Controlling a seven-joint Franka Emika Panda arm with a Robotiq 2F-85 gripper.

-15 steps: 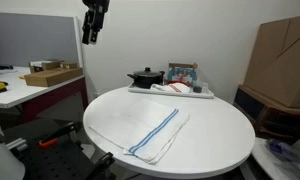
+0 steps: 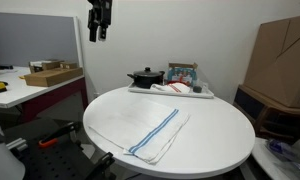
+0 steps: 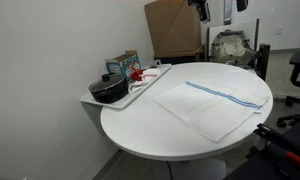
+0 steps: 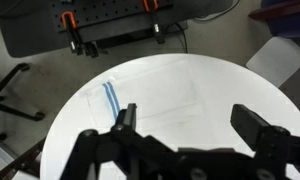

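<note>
A white cloth (image 2: 130,118) with blue stripes near one edge lies spread flat on the round white table (image 2: 215,140). In exterior view 2 the same cloth (image 3: 195,104) reaches close to the table's rim. High above the table's left side in exterior view 1 hangs my gripper (image 2: 98,32), well clear of everything on it. The wrist view looks down on the cloth (image 4: 160,92) from above; there my gripper is open, its fingers wide apart and nothing between them.
At the table's back edge a white tray (image 3: 97,100) carries a black lidded pot (image 3: 112,88), a red-and-white cloth (image 3: 140,76) and a colourful box (image 3: 121,65). Cardboard boxes (image 2: 52,77) stand on a red-edged side table. The table's right part is bare.
My gripper has shifted slightly to the right and turned a little in exterior view 1. The cloth and the things on the tray have stayed put.
</note>
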